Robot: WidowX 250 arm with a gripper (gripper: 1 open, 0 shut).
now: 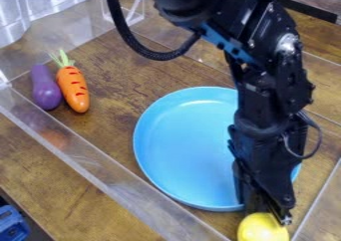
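Observation:
My black gripper [266, 195] is low over the right part of a blue plate [180, 145], its tips just above a yellow lemon-like object [261, 228] at the bottom edge of the view. The yellow object is partly cut off by the frame. I cannot see clearly whether anything is between the fingers, as the gripper body hides them.
A purple eggplant [43, 88] and an orange carrot [74, 87] lie at the upper left inside clear plastic walls. A blue object [7, 223] sits outside at the lower left. The wooden surface left of the plate is clear except for the eggplant and carrot.

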